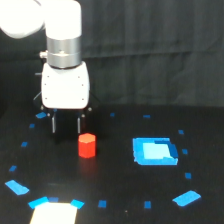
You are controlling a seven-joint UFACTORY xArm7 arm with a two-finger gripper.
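A red block (87, 146) with a six-sided outline stands on the dark table, left of the middle. Behind it and slightly to its left hangs my white arm's gripper (66, 124), pointing down. Its two dark fingers are spread, with nothing visible between them. The fingertips look apart from the block, though dark fingers against a dark background make their exact ends hard to see. To the right lies a blue square frame (137, 147) with a white middle.
Small blue squares and strips mark the table. A blue strip (186, 198) lies at the front right, another (17, 187) at the left. At the bottom edge sits a pale object (54, 214). Between block and blue frame the surface is clear.
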